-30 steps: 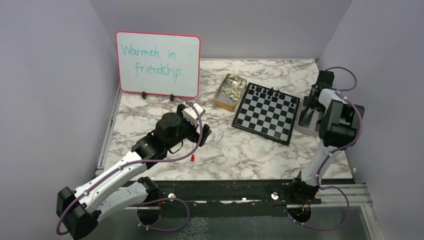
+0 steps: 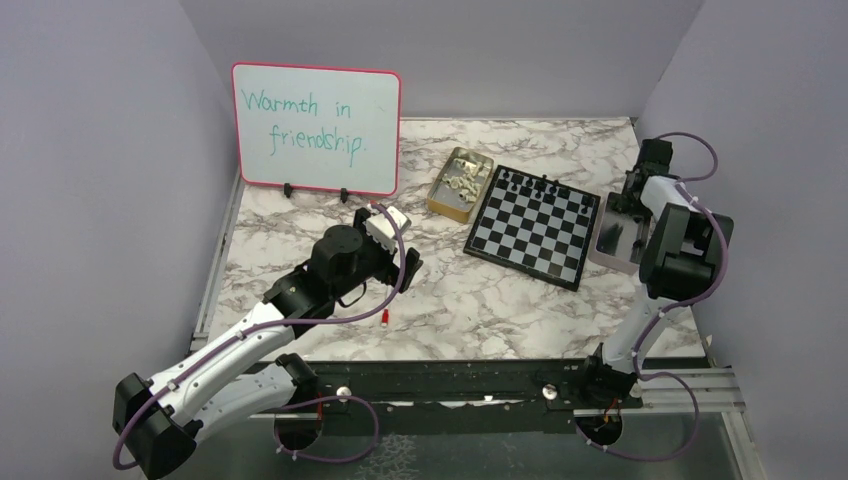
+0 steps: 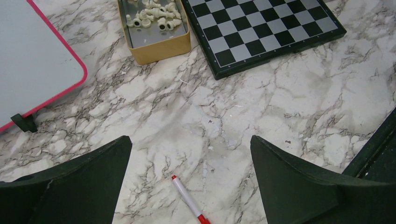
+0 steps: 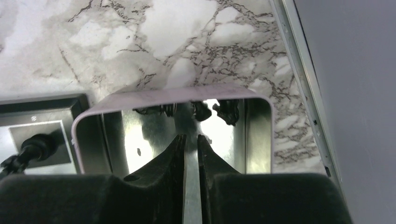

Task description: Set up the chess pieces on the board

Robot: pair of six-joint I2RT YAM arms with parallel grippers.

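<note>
The chessboard (image 2: 530,235) has black pieces standing along its back side; its near part is bare. The tan tin (image 2: 448,205) of white pieces is left of it. The pink-rimmed tin (image 4: 173,92) holds a few dark pieces (image 4: 226,112) along its inner far wall. My right gripper is over this tin, its fingertips a narrow gap apart, with nothing visible between them, short of those pieces. My left gripper hangs open and empty above the bare table, left of the board.
A whiteboard (image 2: 316,128) stands at the back left. A red-capped marker (image 3: 189,198) lies below the left gripper. The right wall (image 4: 355,93) is close beside the tin. The marble middle front is clear.
The right arm has shifted slightly to the right over the tin. The left arm and the board look unchanged.
</note>
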